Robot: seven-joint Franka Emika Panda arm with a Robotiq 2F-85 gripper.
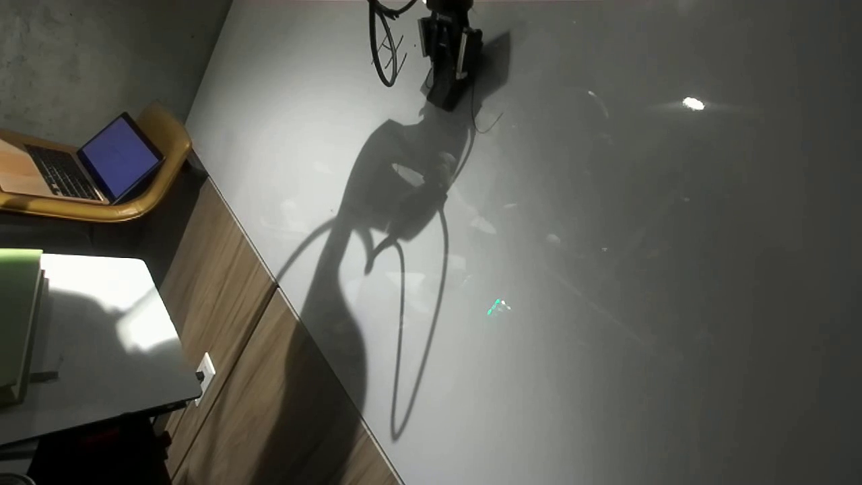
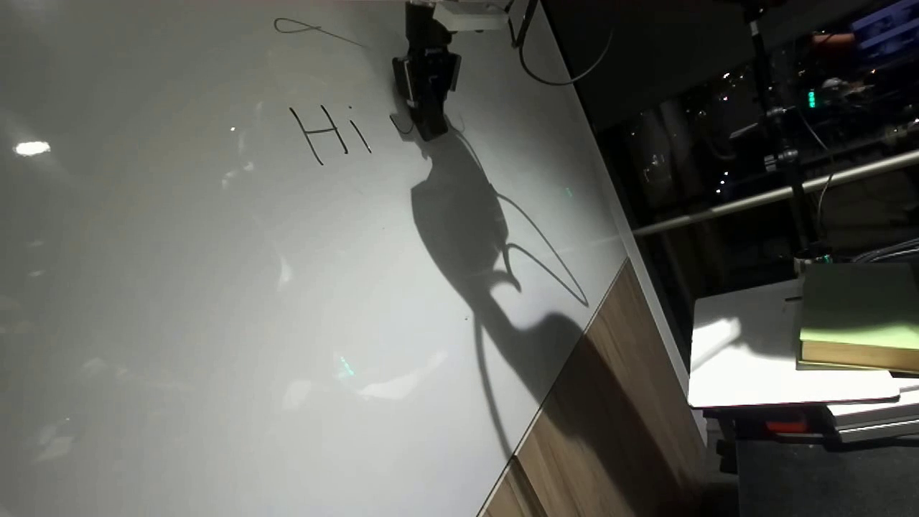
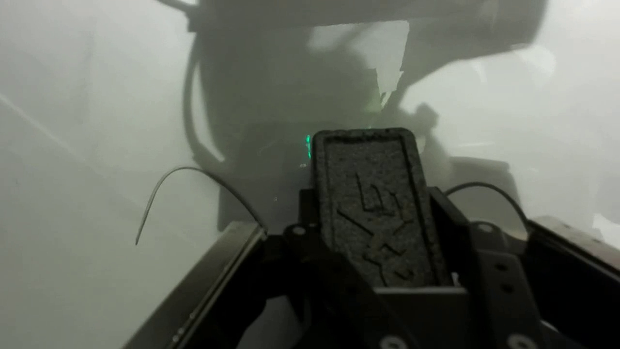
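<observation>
A dark grey felt block, looking like an eraser point(image 3: 375, 203), sits between the fingers of my gripper, which is shut on it. The block's textured face shows moulded lettering. In exterior view 2 the handwritten word "Hi" point(image 2: 333, 133) stands in black on the whiteboard point(image 2: 215, 284). My gripper point(image 2: 428, 133) is to the right of that writing, with the block's end at or close to the board; whether they touch I cannot tell. In exterior view 1 the gripper point(image 1: 446, 101) is at the top of the picture, and the writing cannot be made out.
A thin dark looped line point(image 2: 297, 26) shows above the writing. Wooden panels point(image 1: 242, 364) border the board. A laptop on a chair point(image 1: 121, 162) and a table with a green book point(image 2: 861, 310) stand off the board. Most of the white surface is clear.
</observation>
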